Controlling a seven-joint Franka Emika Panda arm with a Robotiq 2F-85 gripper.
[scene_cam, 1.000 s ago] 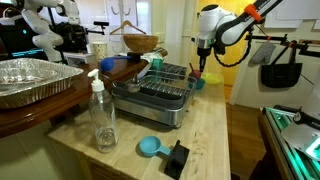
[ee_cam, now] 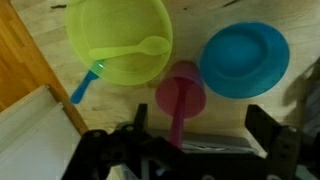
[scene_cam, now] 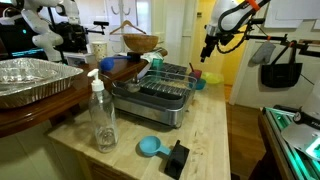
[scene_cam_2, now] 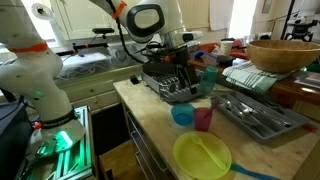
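My gripper stands open above the dishes, with nothing held between its fingers. Below it in the wrist view is a pink cup, with a long pink piece sticking out of it that looks like a handle. To the cup's right lies a round blue bowl. A yellow bowl on the upper left holds a yellow spoon. In exterior view 2 the pink cup stands just right of the blue bowl, behind the yellow bowl.
A dish rack stands along the counter. Nearer the camera are a soap bottle, a blue scoop and a black object. A wooden bowl sits on the raised shelf. The counter right of the rack is mostly clear.
In exterior view 1 the arm's hand has moved up over the last second, and its fingers appear higher above the dishes. The dishes look unmoved.
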